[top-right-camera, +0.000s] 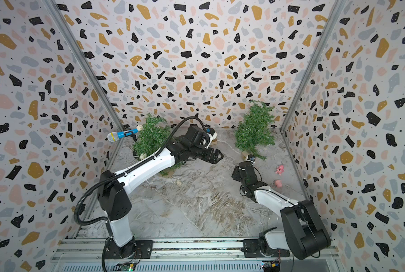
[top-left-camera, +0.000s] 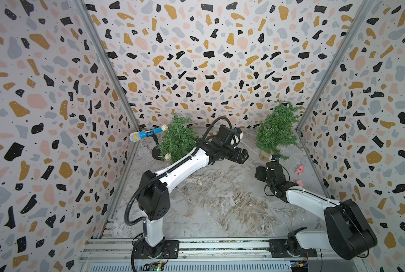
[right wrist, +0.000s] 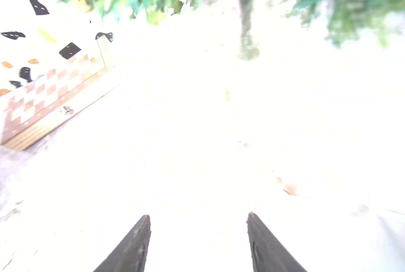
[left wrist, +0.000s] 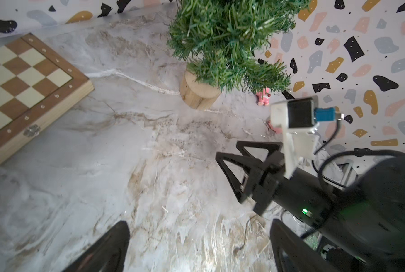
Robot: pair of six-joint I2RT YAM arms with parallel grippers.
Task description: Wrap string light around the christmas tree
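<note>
Two green trees stand at the back: the left tree (top-left-camera: 178, 136) and the right tree (top-left-camera: 279, 124), the latter on a wooden base (left wrist: 197, 90). Pale balls (top-left-camera: 164, 127) sit on the left tree's left side, and another pale ball (top-left-camera: 200, 183) lies on the table; whether a string joins them cannot be made out. My left gripper (top-left-camera: 243, 156) hangs between the trees, open, its fingers (left wrist: 109, 247) wide apart with only table behind. In front of the right tree is my right gripper, its fingers (right wrist: 136, 242) apart and nothing visible between them.
A chessboard (left wrist: 25, 86) lies at the back between the trees. A blue microphone (top-left-camera: 148, 133) on a stand is left of the left tree. Pink toys (top-left-camera: 299, 169) lie at the right. The front middle is clear. The right wrist view is mostly overexposed.
</note>
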